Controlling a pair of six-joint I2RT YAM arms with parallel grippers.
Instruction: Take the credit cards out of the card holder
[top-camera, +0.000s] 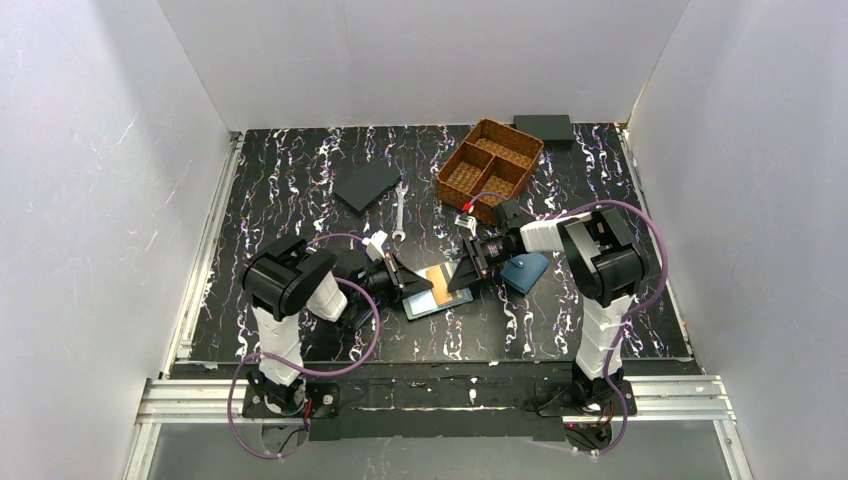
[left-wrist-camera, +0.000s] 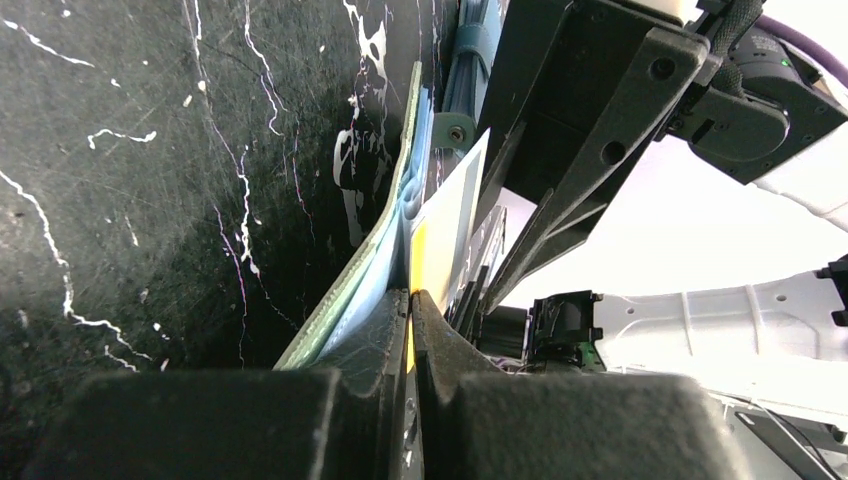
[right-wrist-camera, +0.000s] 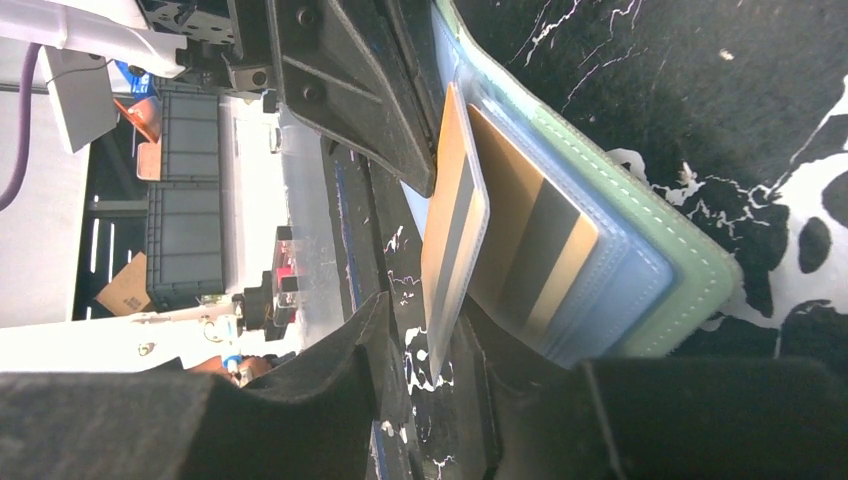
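Observation:
The card holder, pale green and blue with clear sleeves, lies between both grippers at the front middle. An orange striped card stands out from the sleeves, with a second striped card behind it. My left gripper is shut at the card's edge; whether the card is pinched in its tips is unclear, as they mostly cover that spot. My right gripper is open, the front card's lower end reaching between its fingers. In the top view both grippers meet over the holder.
A divided wicker basket stands at the back right, with a dark box behind it. A wrench and black slab lie at the back left. A blue case lies beneath the right arm.

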